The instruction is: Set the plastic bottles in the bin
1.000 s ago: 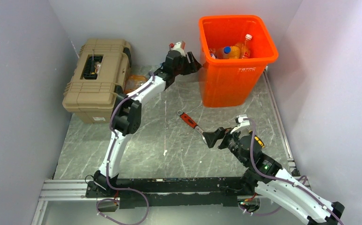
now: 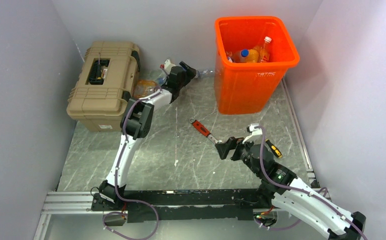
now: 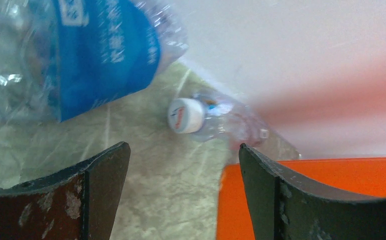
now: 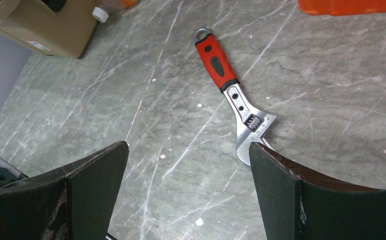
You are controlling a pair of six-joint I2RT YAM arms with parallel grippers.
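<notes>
Clear plastic bottles lie along the back wall: a blue-labelled one (image 3: pixel 106 55) close to my left gripper, and a smaller white-capped one (image 3: pixel 216 117) farther off beside the orange bin (image 2: pixel 248 87). An orange-tinted bottle (image 2: pixel 144 89) lies by the case. My left gripper (image 2: pixel 188 70) hangs over the bottles with its fingers parted, nothing between them. The bin holds several bottles (image 2: pixel 251 54). My right gripper (image 2: pixel 227 148) stands open at the front right, above the wrench's head.
A tan case (image 2: pixel 96 100) fills the back left. An adjustable wrench (image 4: pixel 216 62) lies mid-floor, and a yellow-handled tool (image 2: pixel 275 150) is beside the right arm. The front-left floor is clear.
My left gripper has moved left and down in the top view, away from the bin along the back wall. The bin shifted slightly right earlier. The right arm has hardly moved.
</notes>
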